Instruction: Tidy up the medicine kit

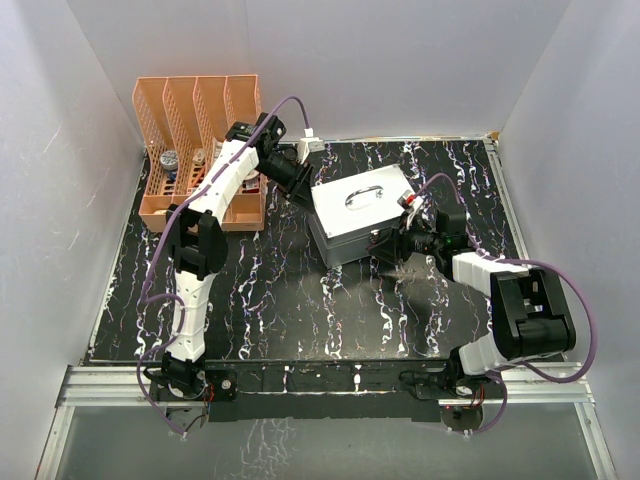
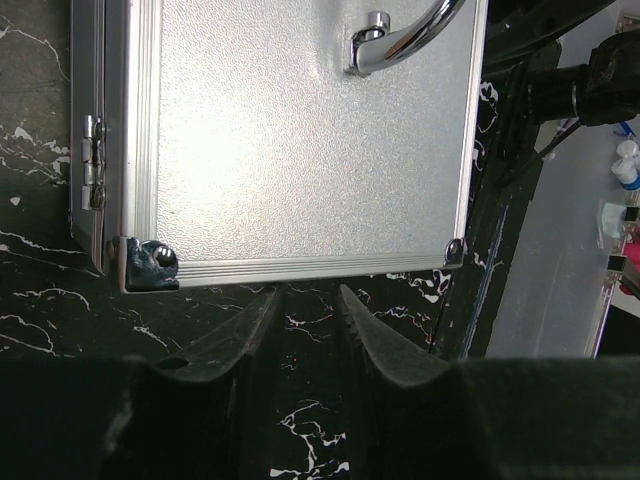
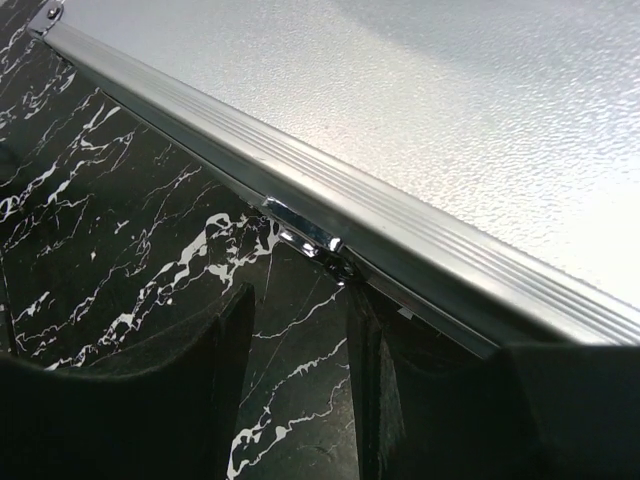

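The silver medicine case stands shut on the table, its lid carrying a chrome handle. At its left end is my left gripper, fingertips close to the lid's edge. Those fingers stand a little apart; dark tabletop shows between them, and whether they touch the case is unclear. My right gripper is at the case's front side, fingers apart. A metal latch under the lid rim sits just beyond its fingertips, nearest the right finger. Contact there cannot be made out.
An orange divided rack stands at the back left, with a jar and other items in its compartments; my left arm reaches across it. The marbled table is clear in front of the case.
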